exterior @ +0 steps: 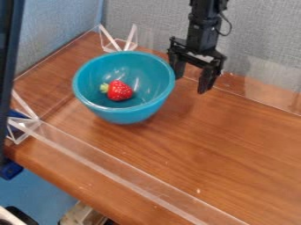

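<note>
A teal bowl (152,97) sits on the wooden table toward the left, holding a red strawberry (119,91) with green leaves. My black gripper (189,76) stands open behind the bowl's right side, its left finger close by the rim; whether it touches the bowl cannot be told.
The wooden table (217,163) is clear to the right and front. A clear barrier runs along its edges, with white brackets (21,123) at the left corners. Grey padded walls stand behind.
</note>
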